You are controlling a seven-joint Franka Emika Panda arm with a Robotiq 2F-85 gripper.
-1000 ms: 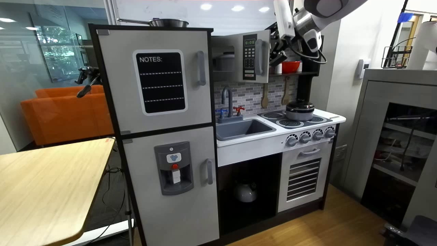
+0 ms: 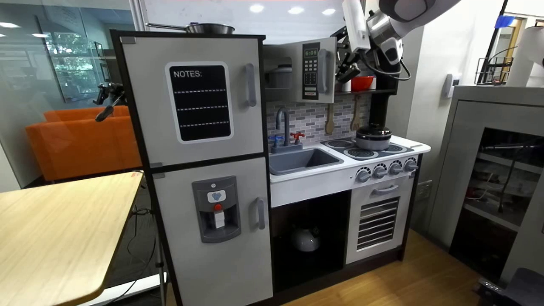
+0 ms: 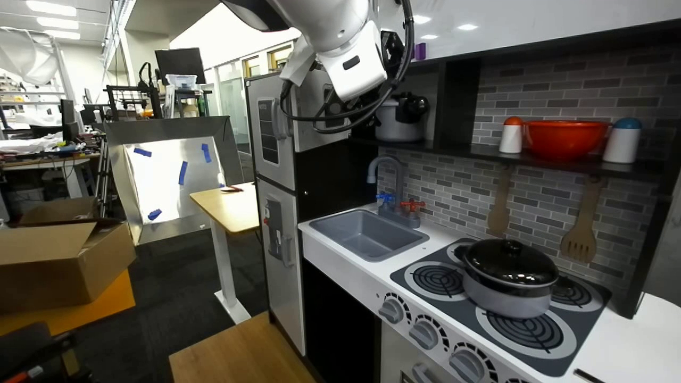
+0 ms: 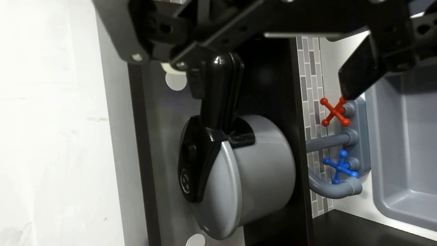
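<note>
A grey pot with a black handle sits inside the open microwave compartment. In exterior view 2 the pot shows partly behind the arm, and in exterior view 1 it is dim behind the door. My gripper stands open, its fingers wide apart. One of the fingertips is close beside the pot's handle; whether they touch I cannot tell. The other is off toward the sink side. Seen from the front, the gripper is just right of the open microwave door.
Below the compartment are the sink and faucet. A lidded pot stands on the stove. The shelf to the right holds a red bowl and two shakers. The door's free edge is close to my gripper.
The arm and gripper have shifted very slightly to the right in exterior view 1. The door and the pots look unmoved.
</note>
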